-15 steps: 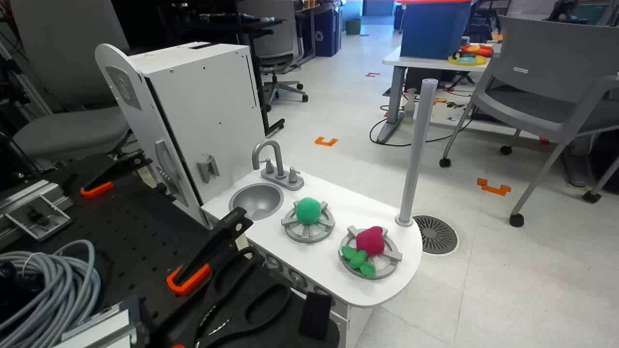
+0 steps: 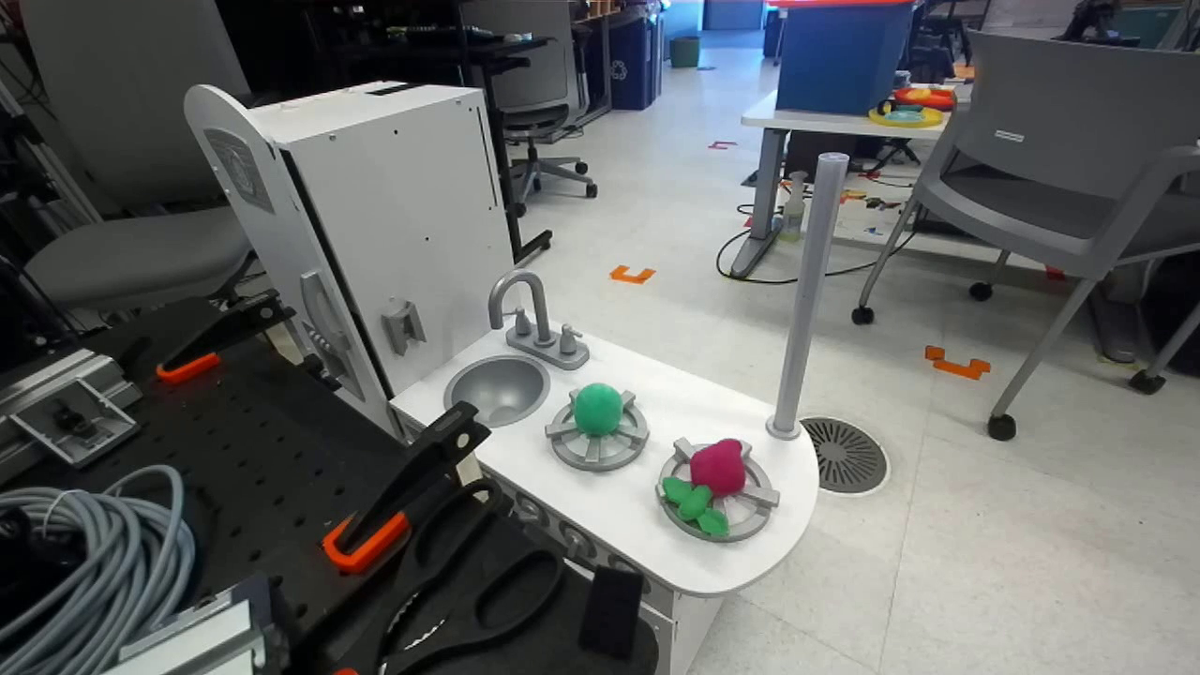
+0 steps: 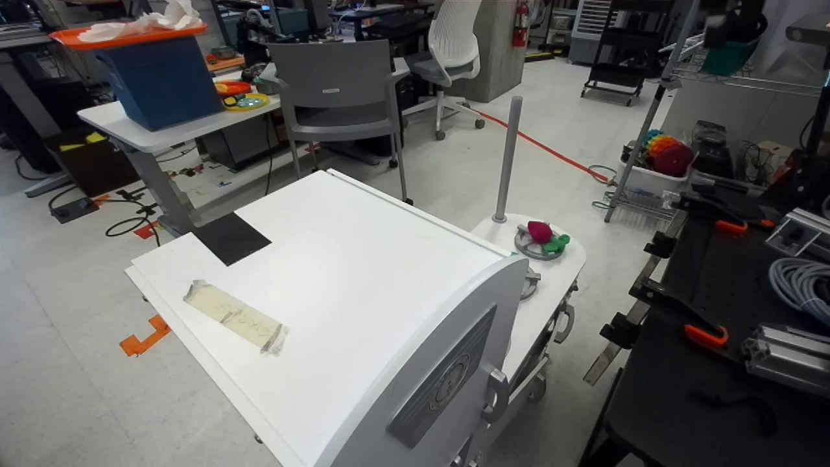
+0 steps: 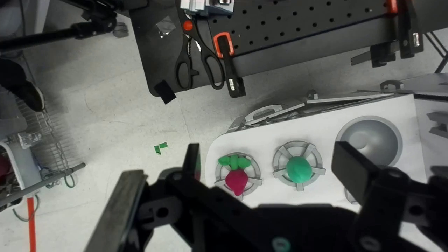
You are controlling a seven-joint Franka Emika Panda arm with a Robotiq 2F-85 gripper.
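On the toy kitchen's white counter [image 2: 630,366], a green ball [image 2: 597,410] rests on the burner closer to the sink. A magenta toy vegetable with green leaves [image 2: 719,468] lies on the other burner, by the counter's rounded end. Seen from above in the wrist view, my gripper is open, its two dark fingers wide apart. Both the magenta toy [image 4: 237,181] and the green ball [image 4: 299,169] appear between the fingers in that view, well below them, and nothing is held. Neither exterior view shows the gripper.
A grey sink [image 2: 498,390] with a faucet [image 2: 540,321] lies beside the tall white cabinet [image 2: 388,219]. An upright grey post [image 2: 810,294] rises from the counter's far edge. Alongside, a black table [image 2: 270,450] carries scissors [image 2: 472,579], clamps and coiled cable.
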